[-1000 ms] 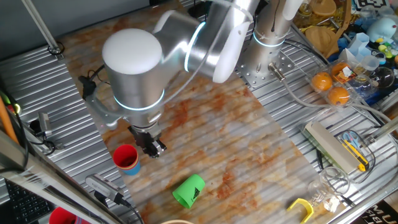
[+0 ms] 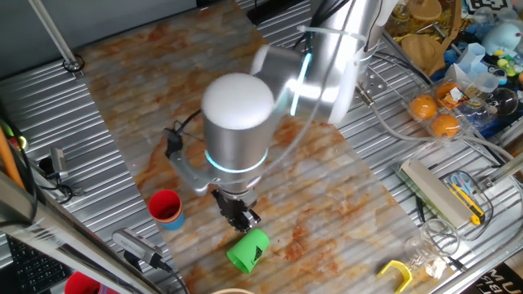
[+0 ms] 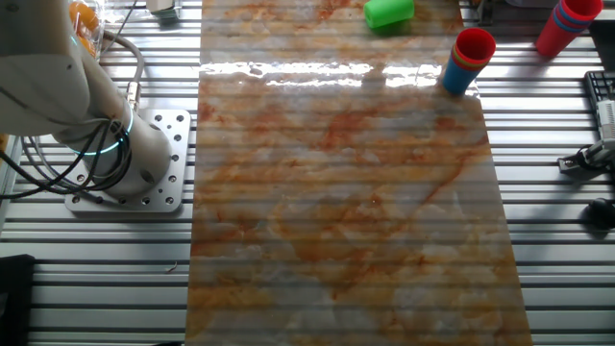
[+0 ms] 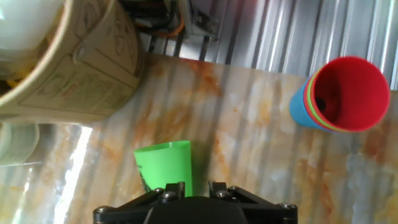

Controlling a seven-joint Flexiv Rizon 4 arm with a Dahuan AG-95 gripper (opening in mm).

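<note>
A green cup (image 2: 248, 250) lies on its side on the marbled board, its mouth towards the lower left in exterior view 1. Just above it in that view is my gripper (image 2: 252, 222), apart from the cup as far as I can tell. The wrist view shows the green cup (image 4: 166, 165) partly hidden behind the left finger, while a gap with nothing in it separates the fingertips of my gripper. Upright to the side stands a nested stack of cups (image 4: 348, 93), red innermost and blue outermost; exterior view 2 shows the same stack (image 3: 468, 58).
A patterned bucket (image 4: 93, 68) stands near the green cup in the wrist view. Another red cup stack (image 3: 567, 27) sits off the board. A camera (image 2: 139, 245) on a mount is by the board's edge. Much of the board (image 3: 336, 221) is bare.
My gripper has moved right and downward in exterior view 1, away from the cup stack and up to the green cup. Both cups and stack have stayed put.
</note>
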